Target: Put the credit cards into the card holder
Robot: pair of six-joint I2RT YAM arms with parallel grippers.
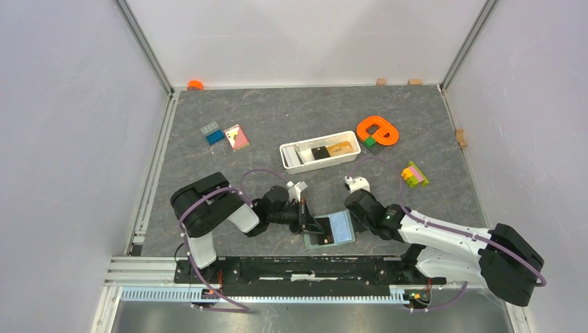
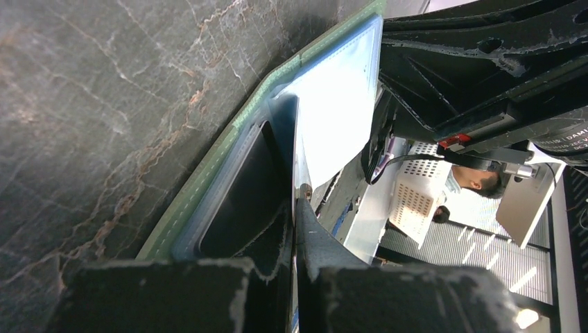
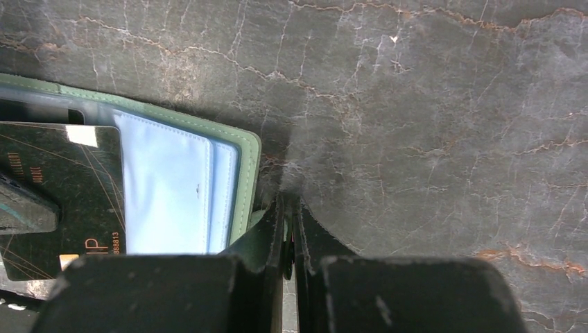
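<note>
The pale green card holder (image 1: 345, 239) lies open on the table, its light blue inner side (image 3: 166, 184) facing up. A black credit card lies over its left part; my left gripper is shut on this card, which stands nearly edge-on in the left wrist view. Below the card, a dark shape (image 2: 239, 208) shows through a clear sleeve; whether the card's leading edge is inside a pocket I cannot tell. My right gripper is shut on a green tab (image 3: 256, 236) at the holder's right side.
Behind the holder stands a white box (image 1: 320, 165) with several cards inside. An orange ring-shaped object (image 1: 388, 135), toy bricks (image 1: 414, 175) and a pink-and-white block (image 1: 236, 137) lie farther out. Table between box and holder is clear.
</note>
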